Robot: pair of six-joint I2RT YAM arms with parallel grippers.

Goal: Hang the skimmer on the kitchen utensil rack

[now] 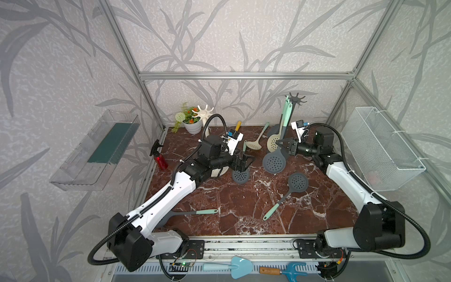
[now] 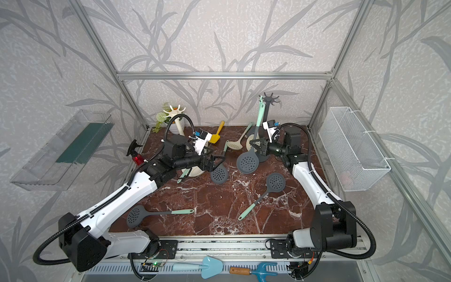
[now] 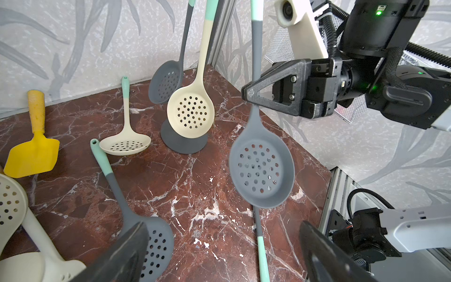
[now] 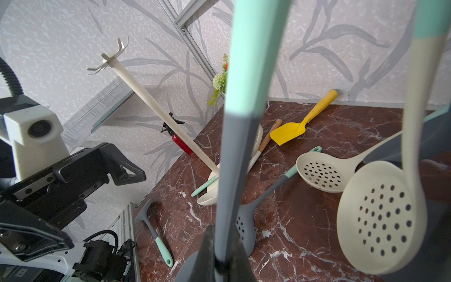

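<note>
A grey skimmer with a mint handle (image 1: 274,162) hangs upright in the air, bowl downward. My right gripper is shut on its grey shaft (image 4: 231,174), between handle and bowl. Behind it stands the dark utensil rack (image 1: 297,98) with its crown of hooks; a cream skimmer (image 4: 377,217) and a dark grey utensil (image 3: 166,81) hang there. The held handle's top reaches close to the hooks in the top left view; whether it sits on one I cannot tell. My left gripper (image 1: 246,162) stands open and empty, left of the rack.
A cream ladle (image 3: 125,143), yellow shovel (image 3: 33,156) and grey skimmer (image 3: 157,246) lie left of the rack. Another grey skimmer (image 1: 297,182) lies in front. A cream rack (image 4: 141,88) stands at left. The table's front middle is clear.
</note>
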